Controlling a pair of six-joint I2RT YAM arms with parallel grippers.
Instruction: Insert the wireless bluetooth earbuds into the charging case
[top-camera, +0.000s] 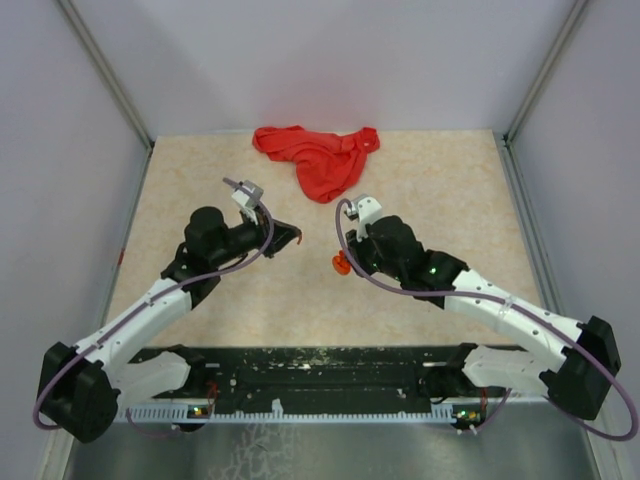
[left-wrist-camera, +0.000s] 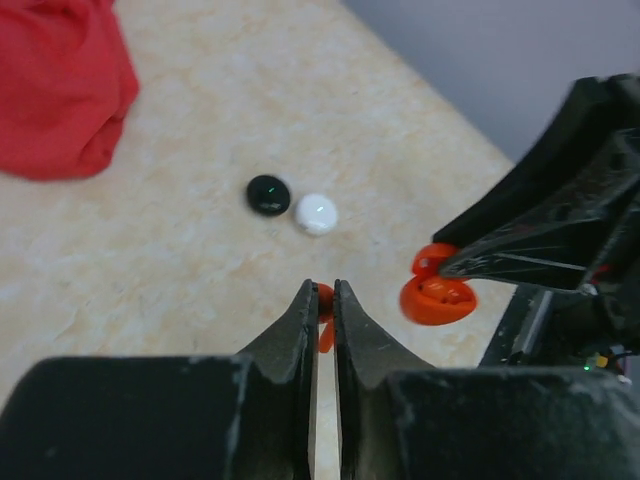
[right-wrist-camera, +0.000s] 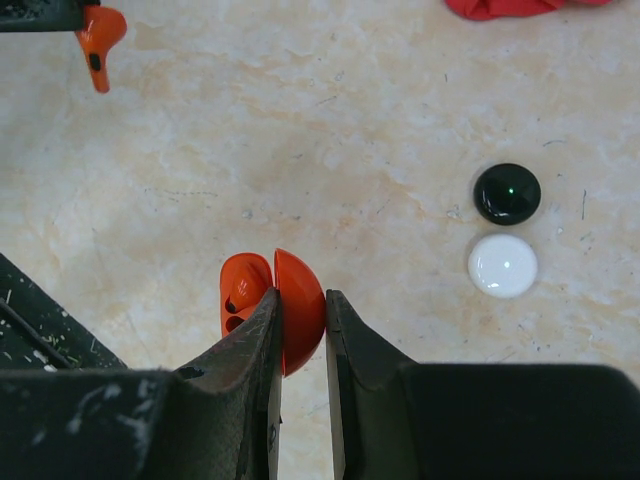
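An orange earbud (left-wrist-camera: 325, 300) is pinched between the fingertips of my left gripper, its stem hanging down; the top view has this gripper (top-camera: 297, 234) left of centre, above the table. My right gripper is shut on the orange charging case (right-wrist-camera: 302, 315), whose lid stands open. One earbud (right-wrist-camera: 245, 292) appears to sit inside the case. From the left wrist view, the case (left-wrist-camera: 436, 298) is to the right of the held earbud, with a clear gap between them. In the right wrist view the held earbud (right-wrist-camera: 99, 45) is at upper left, stem pointing down.
A black round case (right-wrist-camera: 507, 194) and a white round case (right-wrist-camera: 502, 266) lie side by side on the table, beyond the right gripper. A crumpled red cloth (top-camera: 322, 160) lies at the back. The table between the two grippers is bare.
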